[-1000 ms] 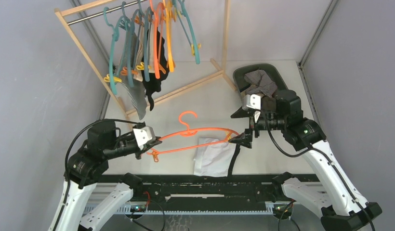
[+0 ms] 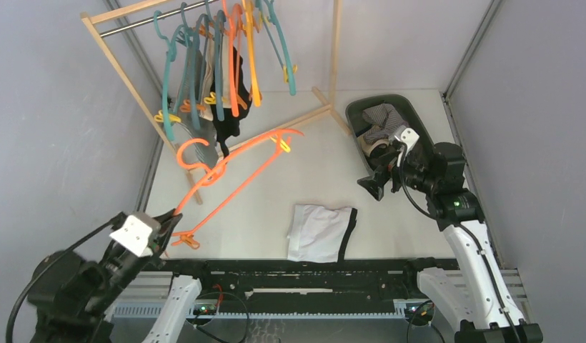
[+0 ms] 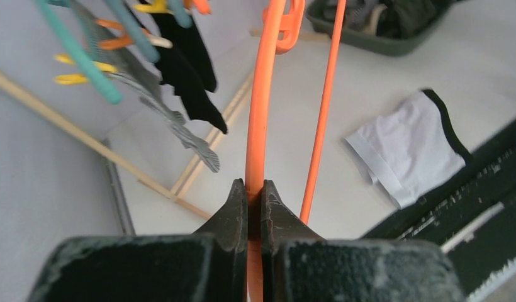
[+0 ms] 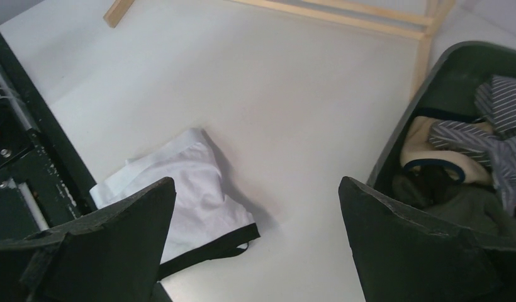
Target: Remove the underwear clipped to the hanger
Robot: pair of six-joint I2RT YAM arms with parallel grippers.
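Observation:
An orange hanger (image 2: 236, 163) is held up at the left in the top view, tilted, with no cloth on its clips. My left gripper is shut on the hanger's end, and in the left wrist view the orange bar runs between its fingers. White underwear with a black waistband (image 2: 320, 232) lies on the table near the front edge, apart from the hanger. Beside the bin, my right gripper (image 2: 384, 187) stands open above the table; in the right wrist view its fingers (image 4: 111, 245) are wide apart with nothing between them.
A wooden rack (image 2: 126, 75) at the back left carries several hangers, some with dark and grey garments (image 2: 231, 107). The dark green bin (image 2: 356, 113) at the back right contains clothes. Bare table lies between rack, bin and white underwear.
The left gripper has carried the hanger leftward and tilted it upward at its far end. My right gripper has let go of the hanger's other end and drawn back right. The underwear stays put.

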